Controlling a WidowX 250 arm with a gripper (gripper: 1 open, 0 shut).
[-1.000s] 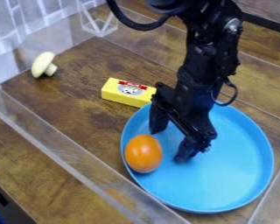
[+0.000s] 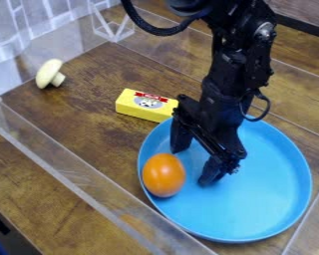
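My black gripper (image 2: 202,149) is lowered over a round blue plate (image 2: 249,209), its dark fingers reaching down into it. An orange round object (image 2: 162,175) sits at the plate's left side, just left of the gripper. The fingertips overlap in dark shapes, and I cannot make out clearly what, if anything, is between them.
A yellow box with a red-and-white label (image 2: 145,103) lies behind the plate's left edge. A pale mushroom-like object (image 2: 49,73) is at the upper left on the wooden table (image 2: 63,129). Clear plastic-like edges border the left side.
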